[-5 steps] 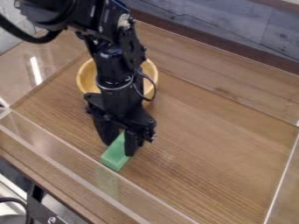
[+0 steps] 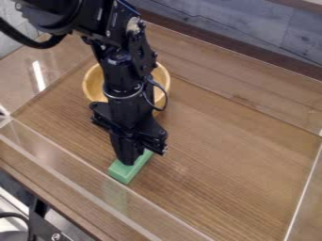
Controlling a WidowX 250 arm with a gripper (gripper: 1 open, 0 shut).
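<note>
My black gripper [image 2: 126, 149] points down over a green rectangular block [image 2: 123, 171] on the wooden table near its front left edge. The fingertips reach to the block's upper part and partly cover it; whether they touch it I cannot tell.
A yellow bowl [image 2: 93, 83] sits behind the arm, partly hidden by it. The wooden table [image 2: 233, 151] is bare to the right, bordered by a grey wall [image 2: 251, 33] at the back and a raised rim along the right.
Since a second ago the gripper has closed above the block. The block looks about where it was.
</note>
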